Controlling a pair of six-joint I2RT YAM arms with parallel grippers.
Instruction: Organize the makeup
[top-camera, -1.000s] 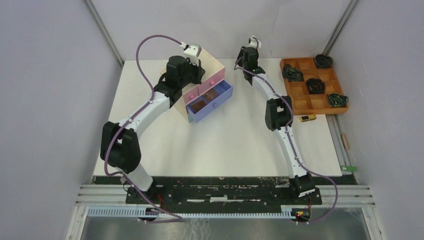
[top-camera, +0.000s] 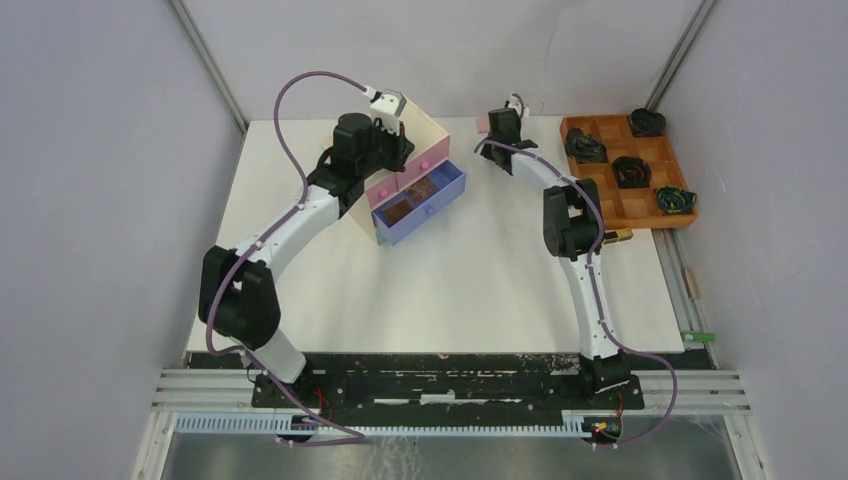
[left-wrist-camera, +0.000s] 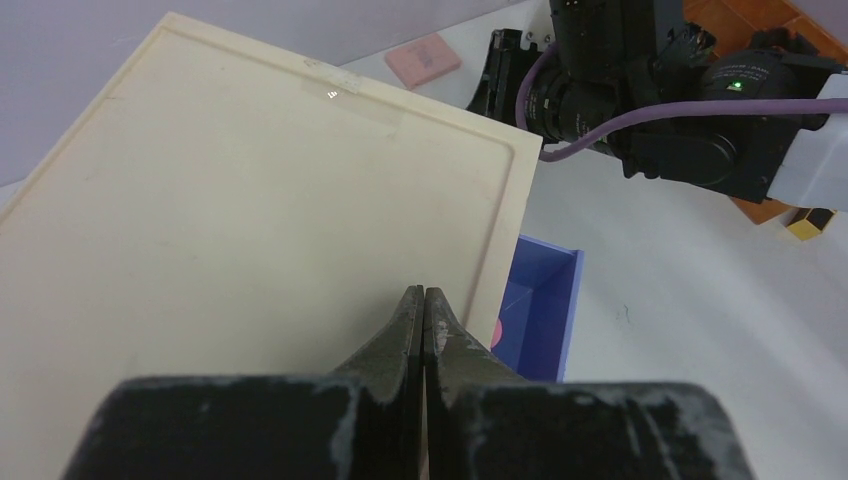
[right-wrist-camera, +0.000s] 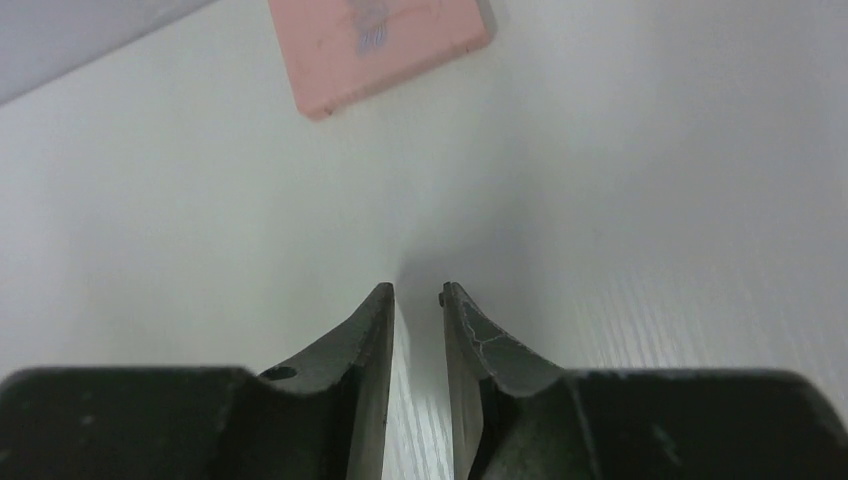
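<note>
A cream cabinet (top-camera: 425, 125) with pink drawers (top-camera: 424, 168) stands left of centre, its blue lower drawer (top-camera: 430, 210) pulled out with brown items inside. My left gripper (top-camera: 400, 155) is shut at the cabinet's top; what is between its fingertips is hard to see. A flat pink case lies on the table at the back, also visible in the left wrist view (left-wrist-camera: 423, 62). My right gripper is over bare table just in front of it, fingers slightly apart with nothing between them.
A wooden divided tray (top-camera: 625, 205) with several dark coiled items stands at the right, a small yellow-black box (top-camera: 617, 236) in front of it. Walls border the back and sides. The table's middle and front are clear.
My right gripper and arm have moved toward the front, uncovering the pink case in the top view. The left arm is essentially still.
</note>
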